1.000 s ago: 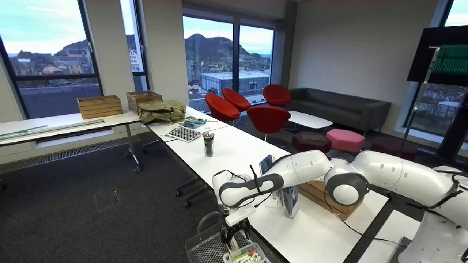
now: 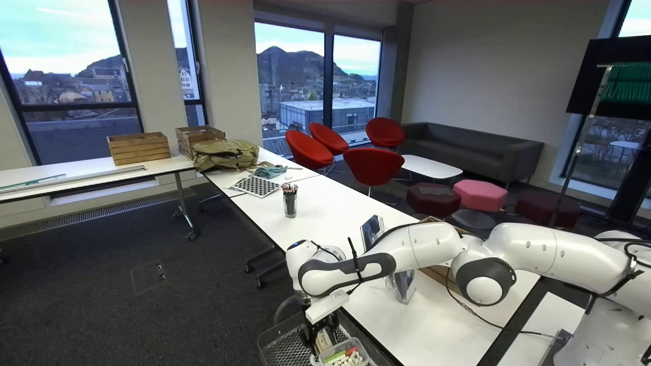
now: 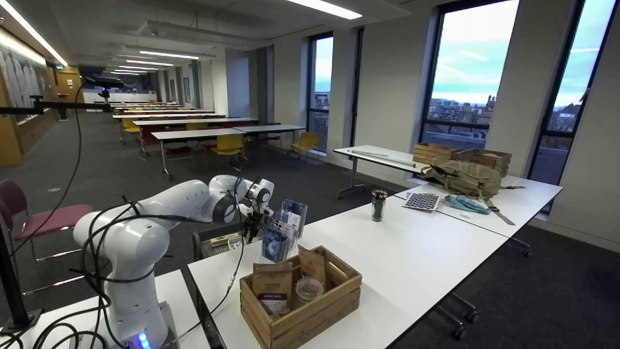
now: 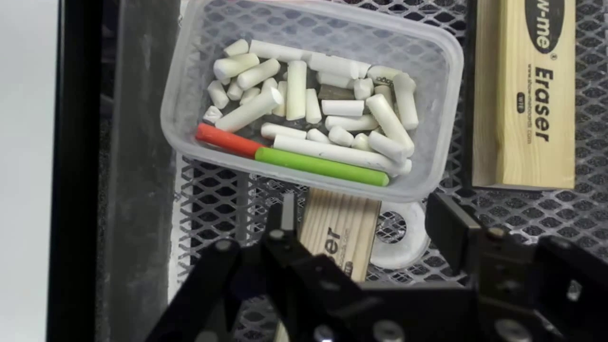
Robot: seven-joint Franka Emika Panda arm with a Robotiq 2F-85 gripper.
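Seen from the wrist, my gripper has its fingers well apart, with nothing visibly held. Below the gap lie a wooden eraser (image 4: pixel 340 228) and part of a white ring (image 4: pixel 405 242). Just beyond the fingertips is a clear plastic tub (image 4: pixel 439 122) of white chalk pieces, with one red stick (image 4: pixel 228 140) and one green stick (image 4: pixel 322 166) along its near side. A second wooden eraser (image 4: pixel 524 114) rests to the tub's right. All of these are in a dark mesh tray (image 4: pixel 139 171). Exterior view 1 has the gripper low over that tray.
The tray adjoins the white table (image 2: pixel 329 204). Leaflet holders (image 3: pixel 279 238) and a wooden crate with bags and a jar (image 3: pixel 325 308) stand near the arm. Farther along is a cup of pencils (image 2: pixel 290 202). Much of the tabletop is clear.
The arm's hand has come down closer to the tray and shifted slightly left in exterior view 1. The tub and the tabletop items look unmoved.
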